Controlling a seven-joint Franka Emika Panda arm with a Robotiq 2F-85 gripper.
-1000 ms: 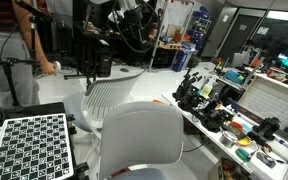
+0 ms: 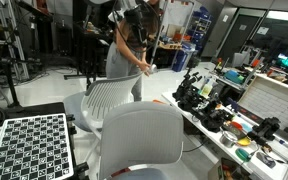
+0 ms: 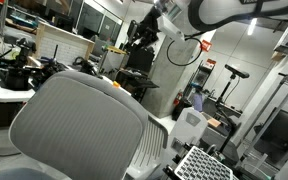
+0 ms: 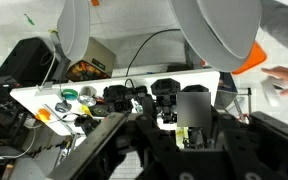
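My gripper shows dark at the bottom of the wrist view, its fingers apart. Nothing is clearly held between its fingers. In exterior view 2 the white arm [image 3: 209, 14] reaches in from the upper right, with the dark gripper [image 3: 142, 35] raised above the chairs. Exterior view 1 has a grey chair [image 2: 142, 135] in front and a light slatted chair [image 2: 112, 93] behind it. A person [image 2: 127, 45] stands by the slatted chair, hands near its back. A hand [image 4: 286, 76] appears at the right of the wrist view.
A long white table [image 2: 266, 163] on the right carries black devices [image 2: 192, 95], tools and small containers. A black-and-white checked board [image 2: 29, 148] lies at front left. Chair backs crowd the middle of the space.
The person has walked in from the left to the slatted chair. A white object still shows in their hand. Chairs and table look unchanged.
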